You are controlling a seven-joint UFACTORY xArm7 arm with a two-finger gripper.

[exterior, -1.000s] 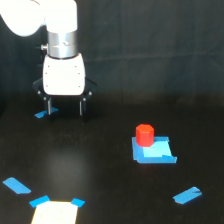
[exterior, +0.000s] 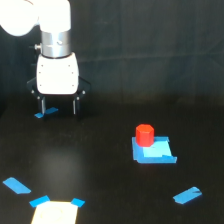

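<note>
A small red block (exterior: pixel 145 134) sits on the upper left part of a pale square (exterior: pixel 156 151) edged with blue tape, right of the middle of the view. My gripper (exterior: pixel 59 106) hangs at the far left, well apart from the block. Its two dark fingers are spread wide, and nothing shows between them. Against the black background, their tips are hard to make out.
A pale cream square (exterior: pixel 55 213) with blue tape at its corners lies at the bottom left. Blue tape strips lie at the left (exterior: pixel 16 186) and lower right (exterior: pixel 187 195). The dark surface between the squares looks clear.
My arm and gripper have shifted a little to the left. The red block and both squares are where they were.
</note>
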